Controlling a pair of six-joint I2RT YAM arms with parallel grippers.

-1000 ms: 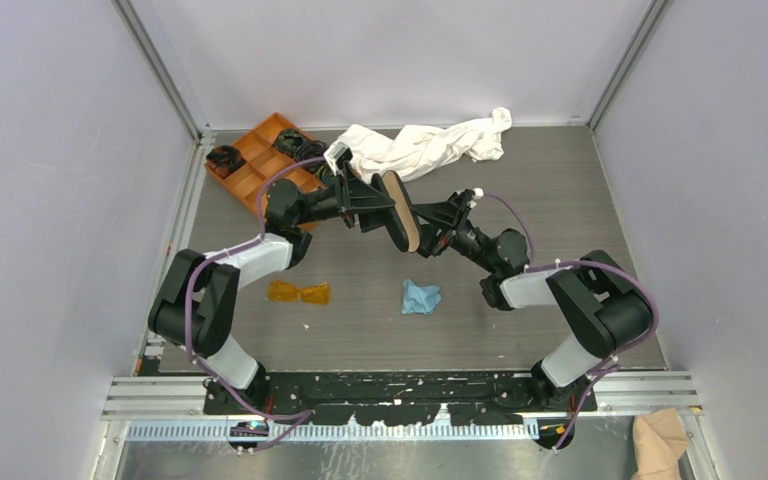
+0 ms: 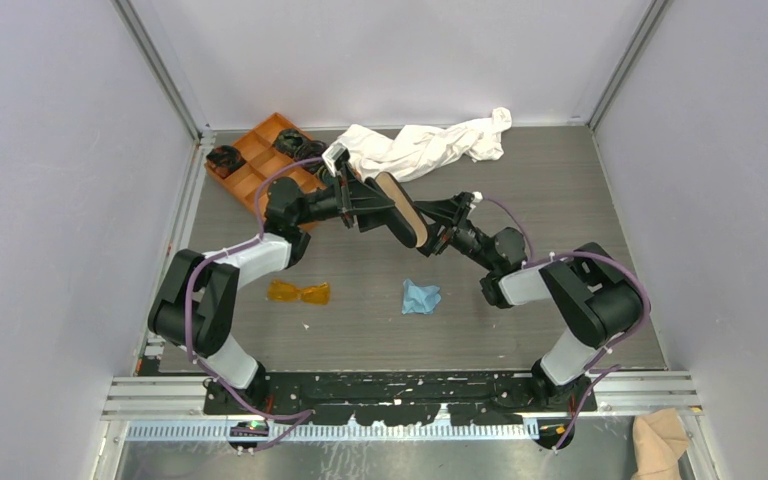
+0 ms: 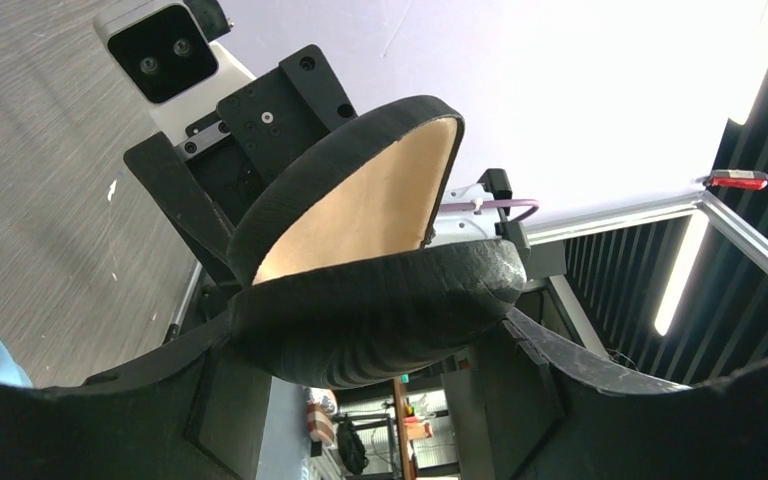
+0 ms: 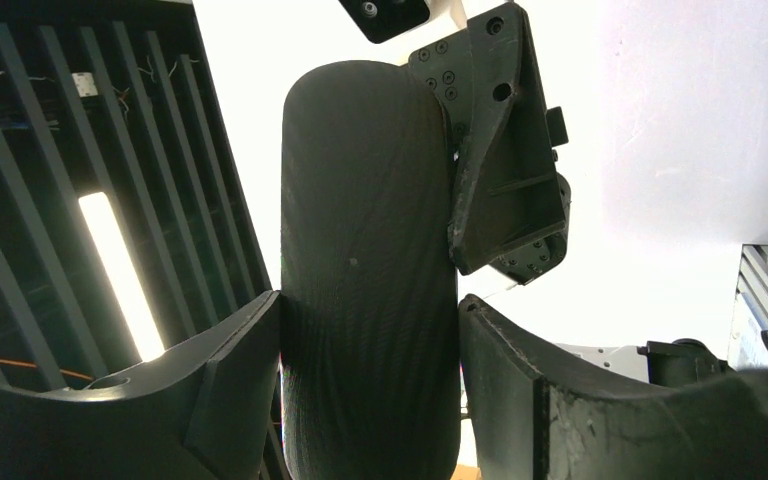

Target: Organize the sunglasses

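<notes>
Between my two grippers, above the table, hangs a black glasses case (image 2: 397, 210) with tan lining. Its halves stand apart in the left wrist view, showing the lining (image 3: 370, 200); the inside looks empty where visible. My left gripper is shut on one black half. The other half is held by my right gripper, whose fingers press both sides of its dark shell. Amber sunglasses (image 2: 298, 292) lie on the table at front left. A light blue cloth (image 2: 420, 297) rests crumpled on the table, front of the case.
An orange divided tray (image 2: 247, 180) stands at the back left, several dark bundled items in its compartments, partly behind my left arm. A white cloth (image 2: 425, 150) lies along the back wall. Bare table (image 2: 550, 190) shows at the right.
The case has tilted slightly, its front end shifting a little to the right. My right arm's elbow has moved slightly inward. Both grippers keep their hold; the table items have not moved.
</notes>
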